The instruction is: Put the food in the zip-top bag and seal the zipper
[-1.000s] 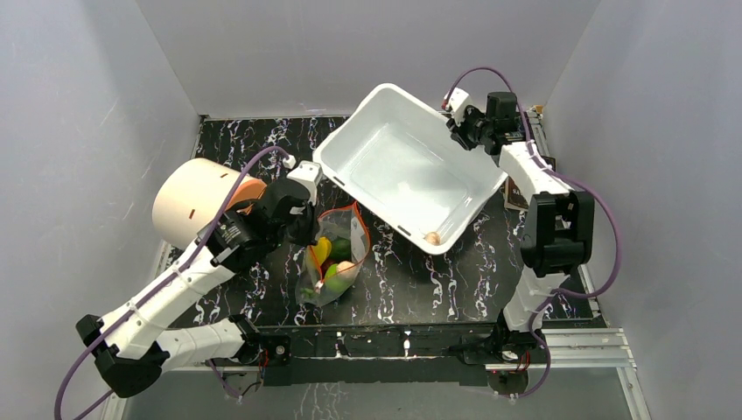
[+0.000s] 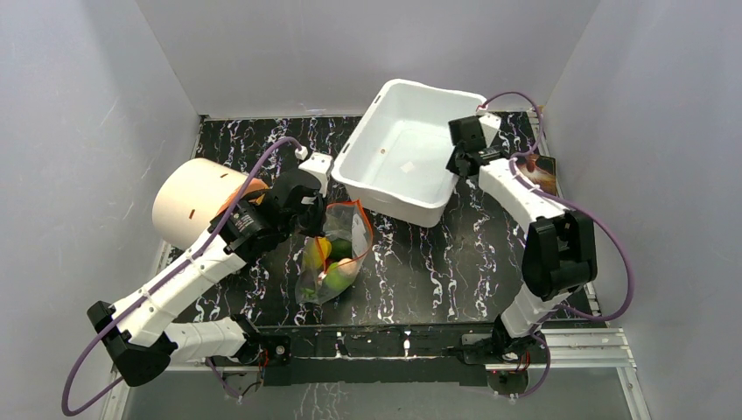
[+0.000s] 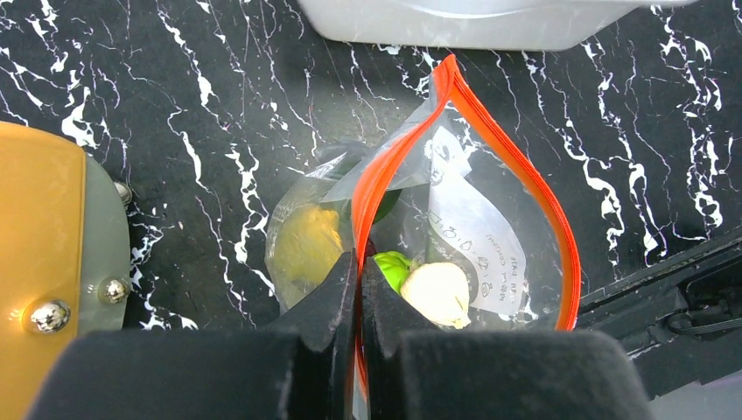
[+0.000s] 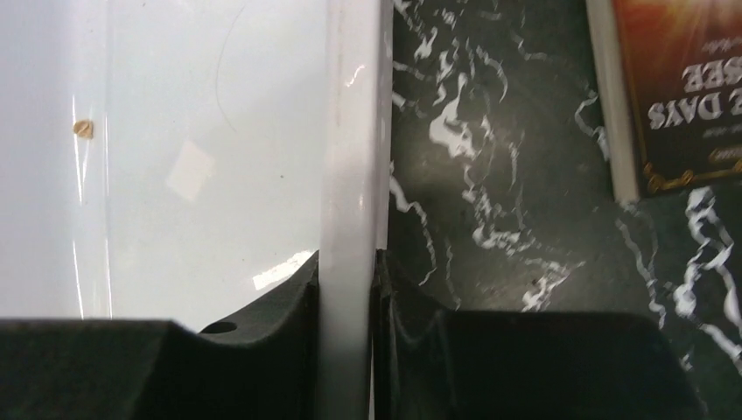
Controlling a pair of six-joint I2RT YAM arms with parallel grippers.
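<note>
A clear zip top bag with an orange rim stands open near the front of the table. Inside it are a yellow food item, a dark green one and a pale round one with a green top. My left gripper is shut on the bag's orange rim, which runs between its fingers. A large white bin sits behind and to the right of the bag. My right gripper is shut on the bin's right wall, which stands between its fingers.
Inside the bin lies only a tiny brown bit and a pale patch. A book lies right of the bin. At the left stands a cream and orange cylinder. The table's front right is clear.
The bin has turned with the right gripper, which has moved forward. A tan round item at the bin's front corner is no longer visible. The left arm shifted slightly.
</note>
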